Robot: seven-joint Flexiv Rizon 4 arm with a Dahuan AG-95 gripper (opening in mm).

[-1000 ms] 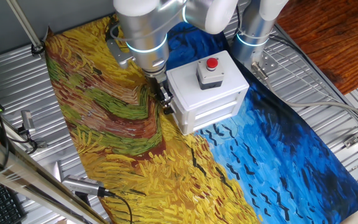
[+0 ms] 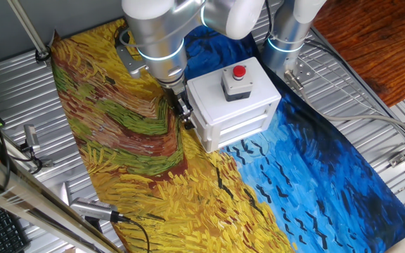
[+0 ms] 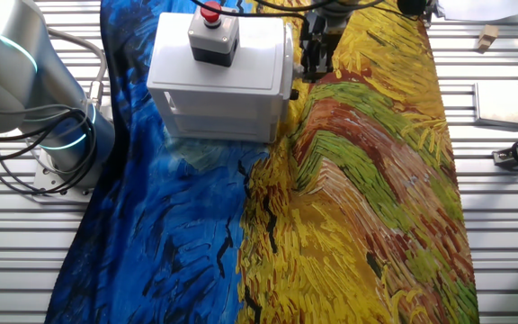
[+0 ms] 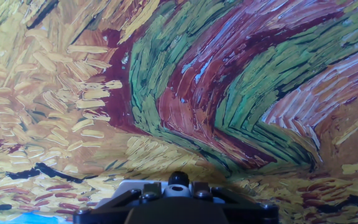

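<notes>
A white drawer cabinet [image 2: 232,102] stands on the painted cloth, with a dark knob [image 3: 294,94] on its side facing the gripper. Close against that side, my gripper [image 2: 186,118] points down, low beside the box. From the opposite camera the gripper [image 3: 315,59] shows as a dark shape at the cabinet's right side. In the wrist view, a dark round knob [image 4: 178,178] and a pale part lie between or just beyond the fingers at the bottom edge. Whether the fingers press on anything cannot be made out.
An emergency-stop box with a red button [image 2: 239,72] sits on the cabinet's top. The painted cloth [image 2: 188,211] is clear in front. My own arm's column [image 2: 285,42] rises behind the cabinet; a cabled device [image 2: 95,209] lies at the cloth's left edge.
Over the last second the arm has shifted slightly left in exterior view 1, its gripper staying beside the cabinet. The cabinet and the button box show little or no movement.
</notes>
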